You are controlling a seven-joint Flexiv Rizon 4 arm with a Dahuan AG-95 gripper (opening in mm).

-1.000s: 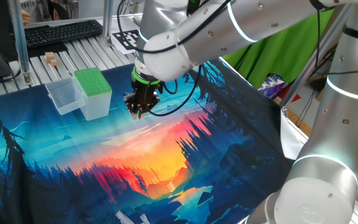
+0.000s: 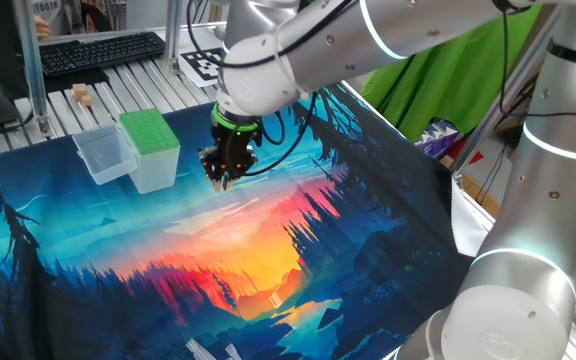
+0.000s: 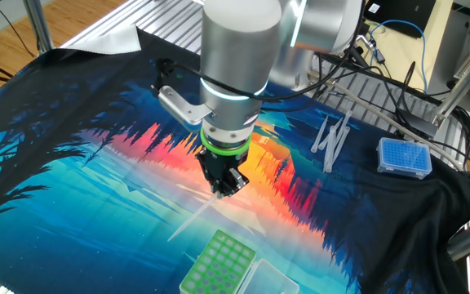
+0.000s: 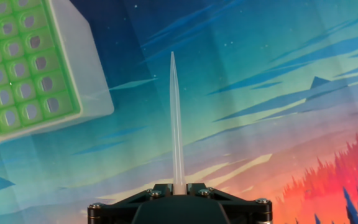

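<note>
A clear, slender pipette tip (image 4: 176, 124) points straight ahead from my gripper, whose fingers are shut on its wide end. In exterior view 2 the same tip shows as a pale streak slanting down and left from the gripper (image 3: 219, 193), pointing past the left of the green-topped rack. That rack (image 4: 73, 62), white-sided with a green grid of round holes, lies ahead and left in the wrist view, apart from the tip. Its clear lid (image 2: 106, 154) hangs open at its side. From exterior view 1 the gripper (image 2: 226, 184) hangs above the cloth, right of the rack, and the tip is hard to make out.
Several loose clear tips (image 3: 331, 140) lie on the cloth, with a blue-topped box (image 3: 404, 157) near them. A printed landscape cloth (image 2: 198, 235) covers the table, mostly bare around the gripper. A keyboard (image 2: 103, 53) and small wooden blocks (image 2: 82, 95) sit beyond it.
The arm has shifted slightly and its wrist has turned a little over the last second. The gripper stays close to the same spot; rack and lid have not moved.
</note>
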